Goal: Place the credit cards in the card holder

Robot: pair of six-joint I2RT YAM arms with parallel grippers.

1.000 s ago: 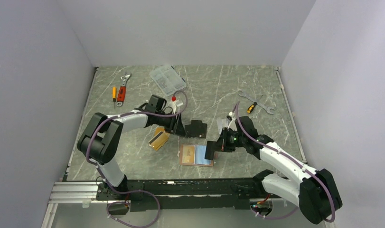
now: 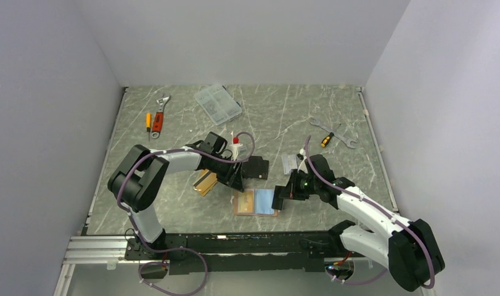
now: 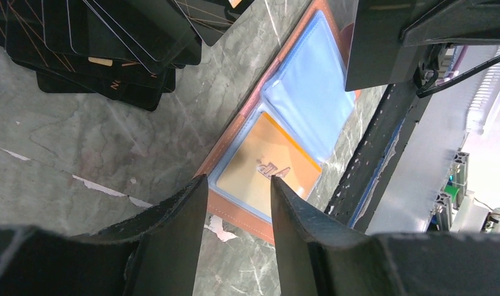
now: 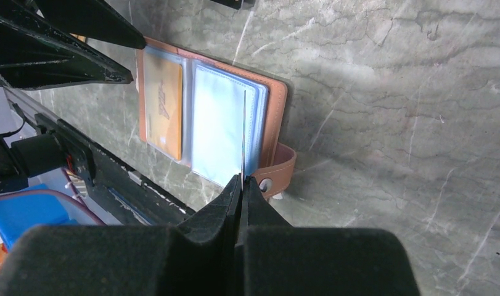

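The open card holder, brown with clear sleeves, lies near the table's front edge. Its left sleeve holds a gold card; the right sleeve looks pale blue and empty. My right gripper is shut on a black card, which stands edge-on as a thin line over the right sleeve in the right wrist view. Over the holder's left end, my left gripper is open, nothing between its fingers. Black cards lie spread behind the holder, and gold cards are partly hidden by the left arm.
A clear plastic box stands at the back. An adjustable wrench and a screwdriver lie back left. A spanner and another screwdriver lie back right. A pale card rests behind the right gripper.
My left gripper has moved right and toward the front, from beside the black cards to the holder's left end. The black card in my right gripper has shifted slightly right.
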